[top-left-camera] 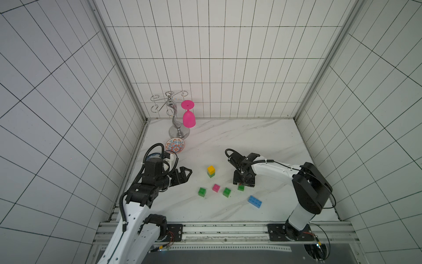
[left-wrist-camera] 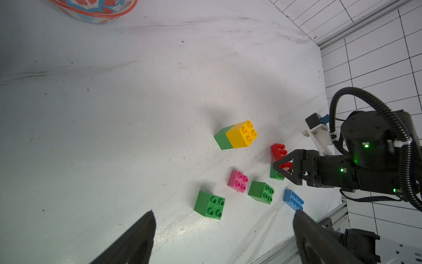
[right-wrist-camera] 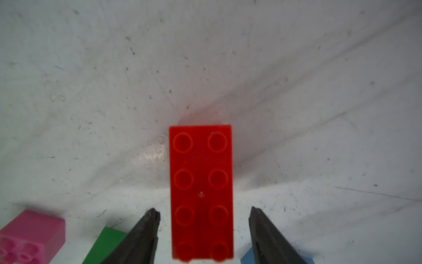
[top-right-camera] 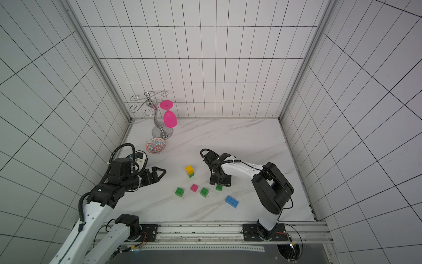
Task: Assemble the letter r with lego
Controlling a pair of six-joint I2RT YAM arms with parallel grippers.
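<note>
Seen from above in the right wrist view, a long red brick [right-wrist-camera: 201, 176] lies between the open fingers of my right gripper, with a gap on each side. In the left wrist view the red brick [left-wrist-camera: 278, 151] sits over a green brick [left-wrist-camera: 276, 172], partly hidden by the right fingers. My left gripper is open and empty, well left of the bricks. A yellow brick [left-wrist-camera: 241, 134] stands on another green brick [left-wrist-camera: 223, 138]. Loose on the table are a pink brick [left-wrist-camera: 237, 180], two green bricks [left-wrist-camera: 209, 205] and a blue brick [left-wrist-camera: 293, 199].
A patterned bowl [top-left-camera: 175, 145] and a metal stand [top-left-camera: 178, 131] with a pink goblet [top-left-camera: 188, 118] occupy the back left. The back right of the table [top-left-camera: 263, 134] is clear. Loose bricks lie close together left of the right gripper.
</note>
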